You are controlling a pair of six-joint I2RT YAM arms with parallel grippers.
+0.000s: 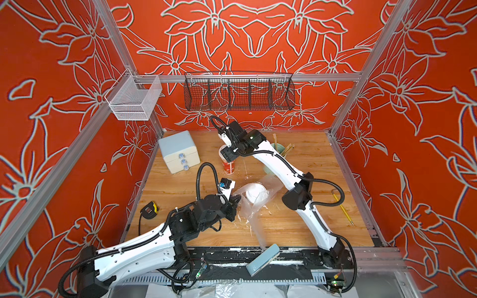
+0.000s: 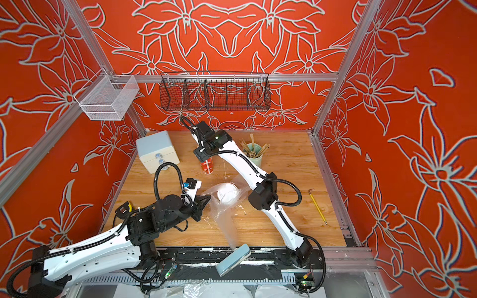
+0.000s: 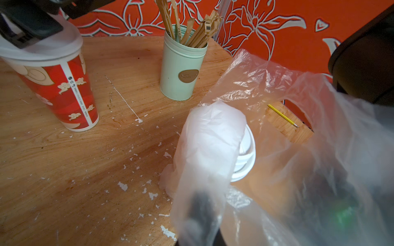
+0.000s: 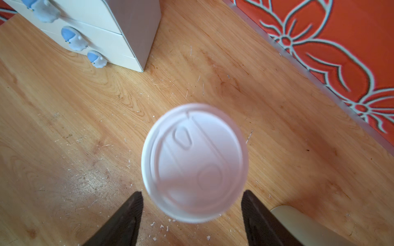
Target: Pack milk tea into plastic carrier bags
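A red paper cup (image 1: 228, 167) with a white lid stands at the back of the table, upright in the left wrist view. My right gripper is shut on it, one finger on each side of the lid. At mid-table, a clear plastic bag (image 3: 283, 172) spreads around a second white-lidded cup (image 1: 256, 192), whose body is mostly hidden by film. The left gripper (image 1: 237, 199) is shut at the bag's left edge with film at its fingers, which show only as a dark blur through the plastic in the left wrist view.
Behind the bag stands a green holder (image 3: 182, 69) of wooden sticks, beside the right arm. A white drawer box (image 1: 178, 151) is at the back left, a tape measure (image 1: 149, 209) at the left edge. To the right lies a yellow tool (image 1: 342, 206) with clear table around it.
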